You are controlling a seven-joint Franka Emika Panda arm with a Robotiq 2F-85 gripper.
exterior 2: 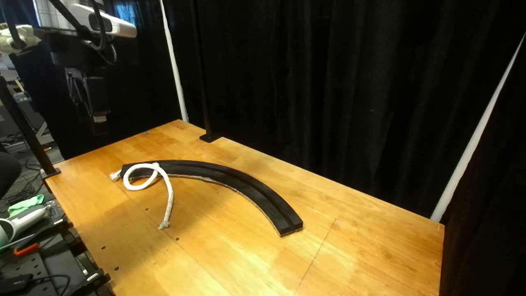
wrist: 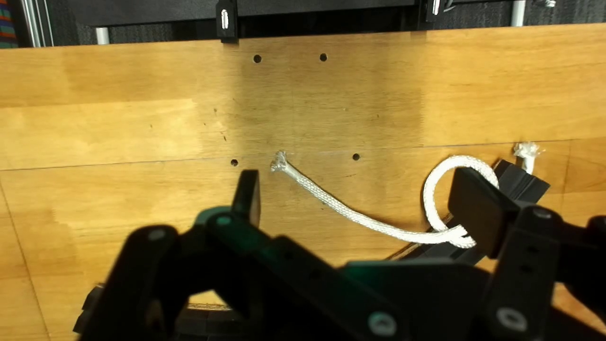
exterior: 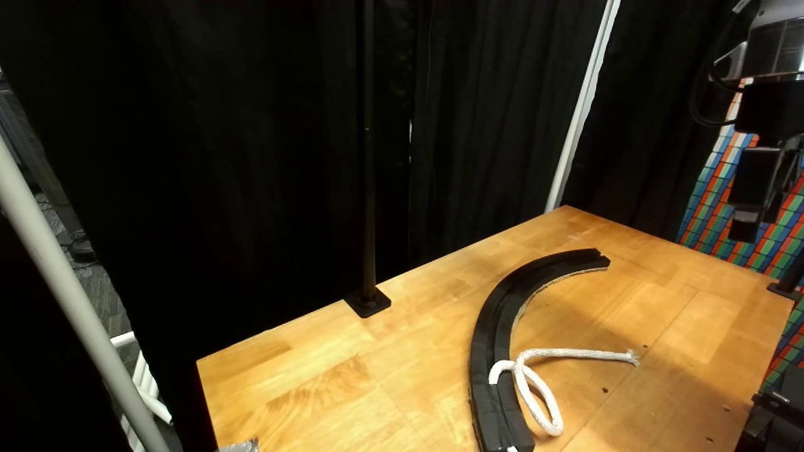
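A white braided rope [exterior: 585, 353] lies looped across one end of a black curved channel [exterior: 494, 324] on the wooden table. One frayed end rests on bare wood; in the wrist view the other end of the rope [wrist: 363, 219] pokes out past the channel's tip. High above the table hangs my gripper, its two fingers spread wide apart with nothing held. The rope's loop sits far beneath the right finger [wrist: 483, 210], which covers part of it. In the second exterior view the gripper [exterior 2: 99, 123] shows at the upper left, well clear of the rope [exterior 2: 168, 195].
The table [exterior 2: 374, 246] is otherwise bare, with wide free room around the channel. Black posts stand at its edges, one on a base plate [exterior: 367, 302]. Dark curtains hang behind. A side shelf [exterior 2: 49, 256] carries cables and a green cloth [exterior 2: 25, 205].
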